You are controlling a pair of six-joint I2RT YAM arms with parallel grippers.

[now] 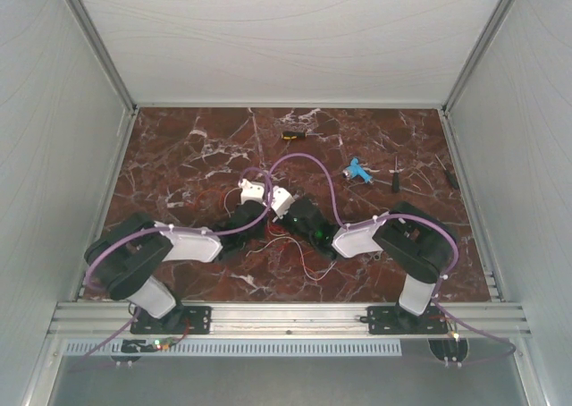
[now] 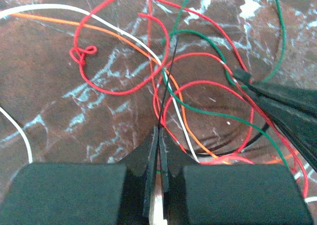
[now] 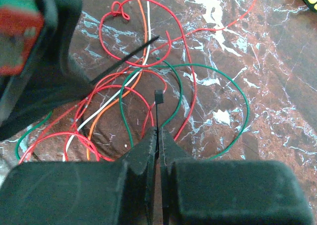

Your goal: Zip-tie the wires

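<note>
A bundle of red, white, orange and green wires (image 2: pixel 173 98) lies loosely looped on the table between my two grippers. My left gripper is shut on a thin black zip tie strip (image 2: pixel 169 81), whose free end points away over the wires. My right gripper is shut on a thin black piece with a small square head (image 3: pixel 159 96), seemingly a zip tie's head end. In the left wrist view a dark band (image 2: pixel 252 140) curves by the wires near the right gripper. Whether it joins both held ends, I cannot tell.
At the back lies a yellow-and-black tool (image 1: pixel 293 135). A blue tool (image 1: pixel 357 170) and dark-handled tools, one a screwdriver (image 1: pixel 395 181), lie to the right. Both grippers are close together over the wires. A white wire (image 1: pixel 304 263) trails toward the front.
</note>
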